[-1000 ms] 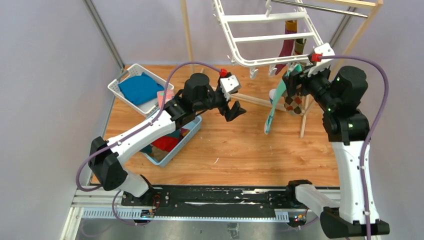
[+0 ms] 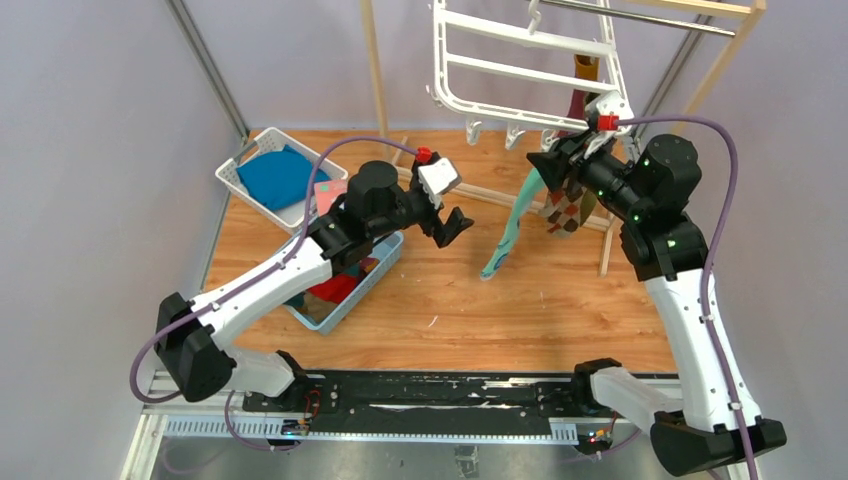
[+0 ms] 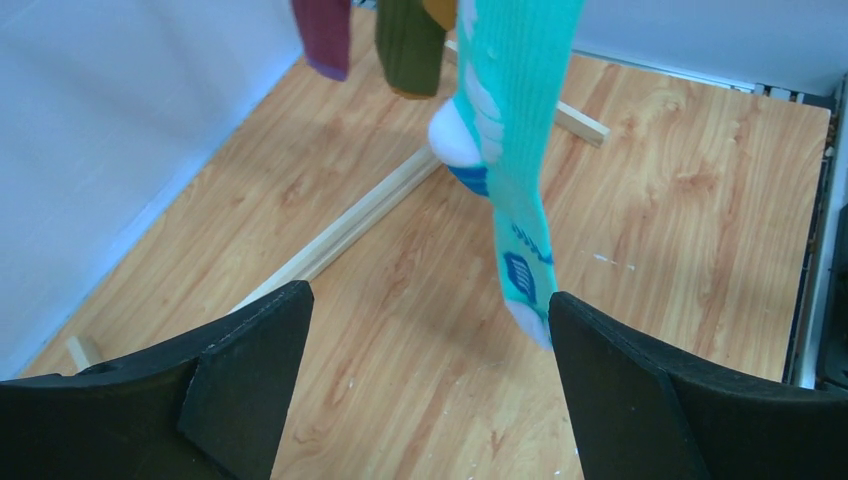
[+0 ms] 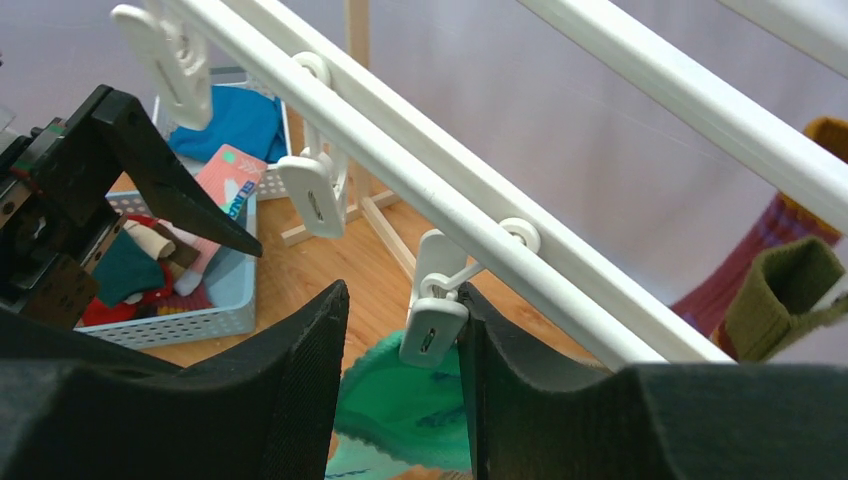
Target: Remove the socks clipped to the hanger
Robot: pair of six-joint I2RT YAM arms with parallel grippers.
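A white hanger (image 2: 525, 70) with clips hangs at upper right. A turquoise sock (image 2: 513, 225) dangles from it, filling the upper middle of the left wrist view (image 3: 515, 120). My right gripper (image 2: 545, 160) is at the clip (image 4: 433, 330) holding that sock, its fingers closed round the clip's lower part and the sock top. Olive and maroon socks (image 4: 785, 300) hang farther along, with a checked sock (image 2: 565, 210) behind. My left gripper (image 2: 445, 228) stands open and empty, left of the turquoise sock.
A white basket with blue cloth (image 2: 270, 180) and a blue basket (image 2: 350, 305) of socks stand at left. A wooden frame (image 2: 480, 195) lies across the back of the floor. The front middle of the floor is clear.
My right gripper has moved left, and the turquoise sock has swung left with the hanger's near side. My left arm has shifted slightly left.
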